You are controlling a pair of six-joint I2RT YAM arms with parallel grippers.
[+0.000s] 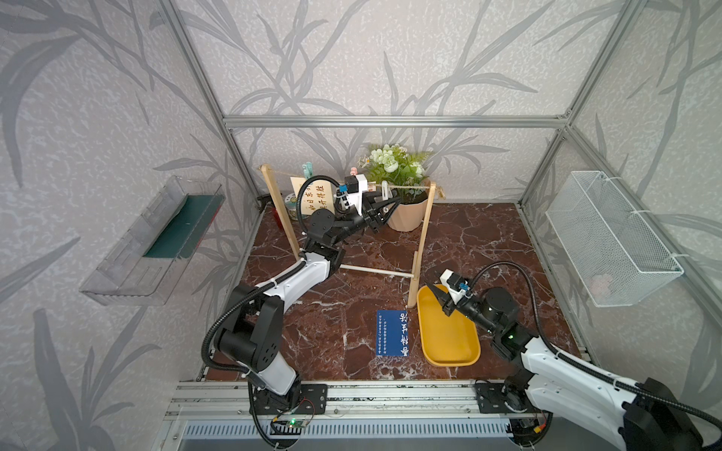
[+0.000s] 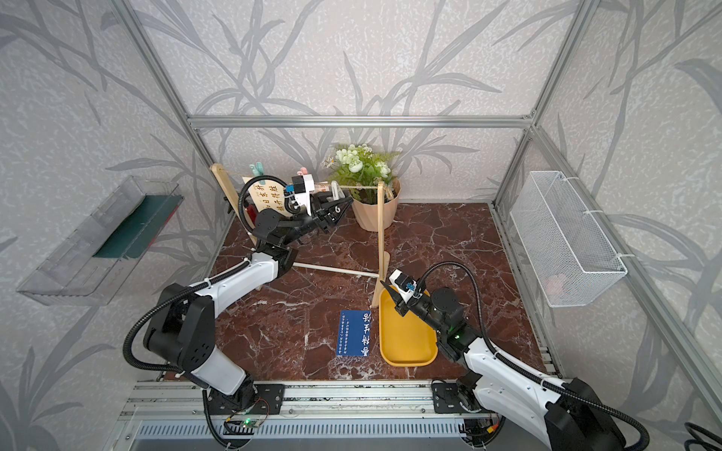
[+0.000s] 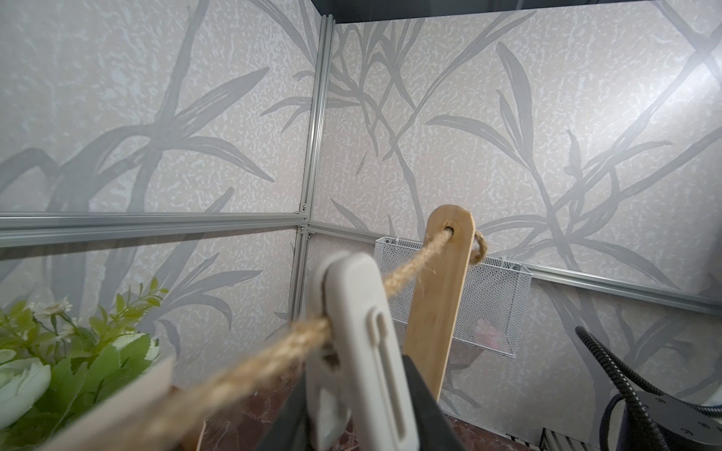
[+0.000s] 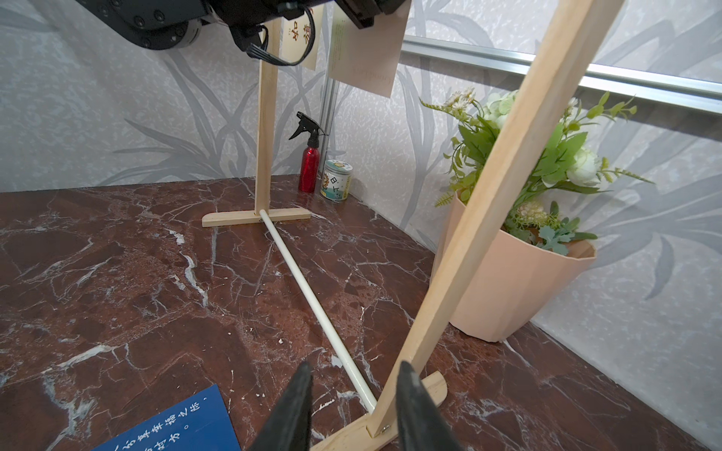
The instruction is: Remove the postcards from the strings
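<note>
A twine string (image 3: 413,269) runs between two wooden posts at the back. On it sits a white clip (image 3: 368,338), which fills the space between the dark fingers of my left gripper; whether they press on it cannot be told. A cream postcard with dark writing (image 1: 322,197) hangs from the string on the left, partly behind the left arm. Another pale card (image 4: 368,52) hangs nearby in the right wrist view. The blue postcard (image 1: 392,333) lies flat on the table. My right gripper is open and empty, over the yellow tray's far end.
The yellow tray (image 1: 451,345) stands right of the blue postcard. The right wooden post (image 4: 481,210) rises close to my right gripper, and a flowerpot (image 4: 519,282) stands behind the string. A white pole (image 4: 319,308) joins the posts low down. Front-left table is clear.
</note>
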